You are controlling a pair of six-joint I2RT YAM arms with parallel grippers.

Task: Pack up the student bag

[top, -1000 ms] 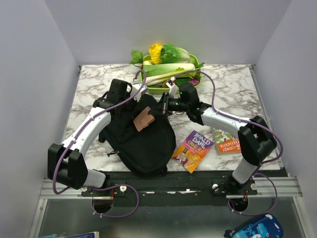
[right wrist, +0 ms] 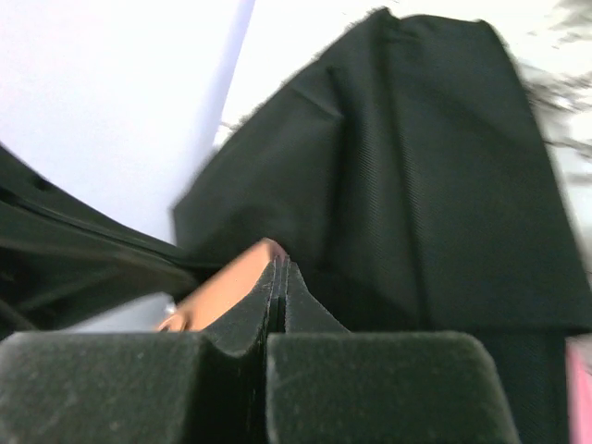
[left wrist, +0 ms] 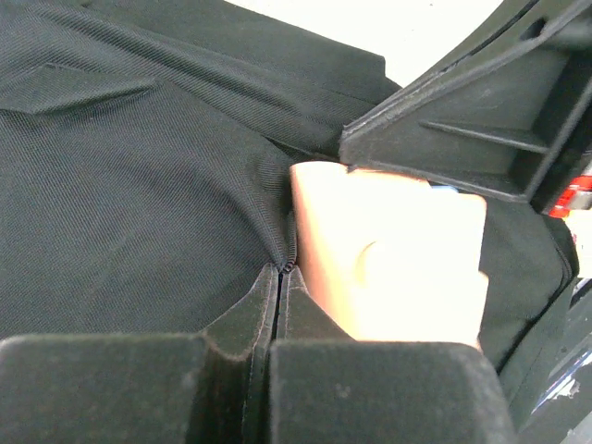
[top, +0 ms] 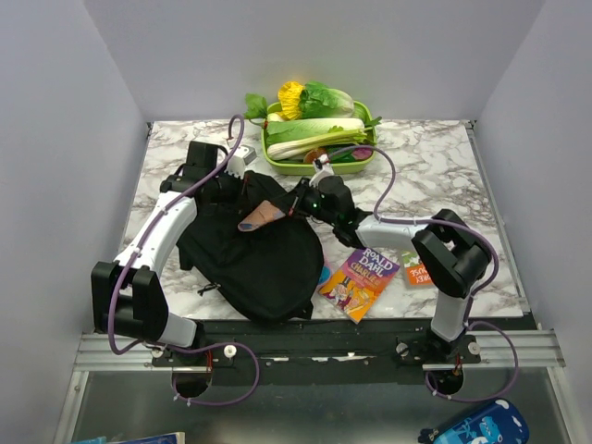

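Note:
A black fabric bag (top: 250, 268) lies on the marble table, with a tan, flat item (top: 261, 216) out over it, at my right gripper's fingertips. My left gripper is shut on the bag's fabric edge, pinched at its fingertips beside that tan item. My right gripper is shut at the tan item's upper edge; whether anything is between its fingertips is hard to tell. In the left wrist view the right gripper's black body overhangs the item.
Two books, a Roald Dahl one (top: 359, 282) and another (top: 416, 268), lie right of the bag. A green basket of vegetables (top: 314, 129) stands behind. A blue case (top: 481, 425) is at bottom right.
My left gripper has moved left, stretching the bag's top that way. The right arm has shifted slightly left, and the tan item now lies more tilted and further left.

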